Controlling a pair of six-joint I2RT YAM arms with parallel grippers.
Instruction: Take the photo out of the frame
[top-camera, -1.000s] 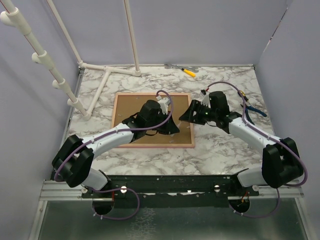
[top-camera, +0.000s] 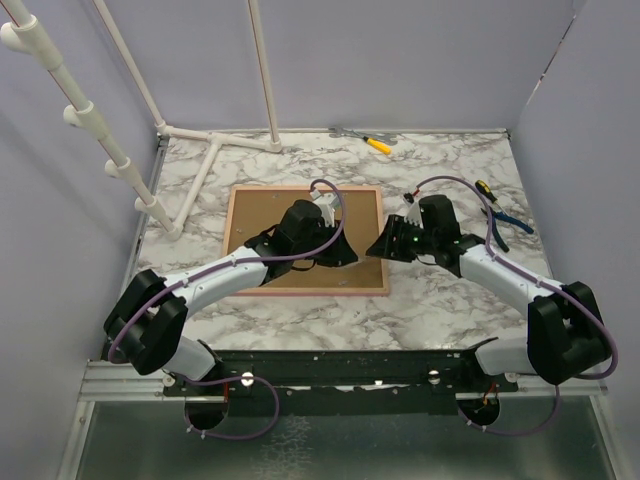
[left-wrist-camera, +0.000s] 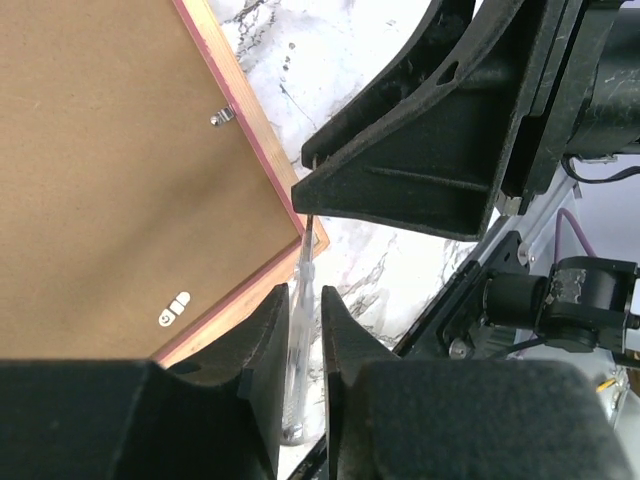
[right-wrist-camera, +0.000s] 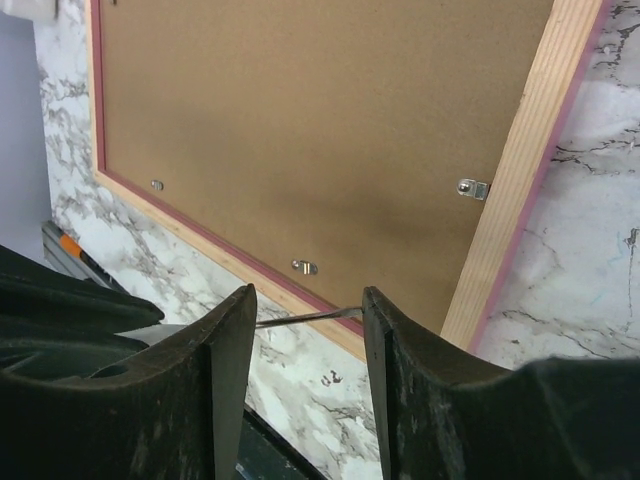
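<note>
The wooden photo frame (top-camera: 300, 291) lies back up on the marble, its brown backing (right-wrist-camera: 300, 120) fitted with small metal clips (right-wrist-camera: 472, 188). Above its right part my left gripper (top-camera: 340, 250) and right gripper (top-camera: 385, 247) face each other. A thin screwdriver with a pale, translucent handle (left-wrist-camera: 298, 340) runs between them. In the left wrist view my left fingertips stand close round the screwdriver, and my right gripper's tip meets its other end. In the right wrist view the screwdriver spans between my right fingers, which look apart; whether either gripper grips it I cannot tell.
A yellow-handled tool (top-camera: 376, 145) lies at the back, and pliers and other tools (top-camera: 505, 215) at the right. White pipe framework (top-camera: 205, 170) stands at the back left. Bare marble surrounds the frame.
My right gripper has moved a little toward the front and right, and the screwdriver now lies flatter between the two grippers. My left gripper has hardly moved.
</note>
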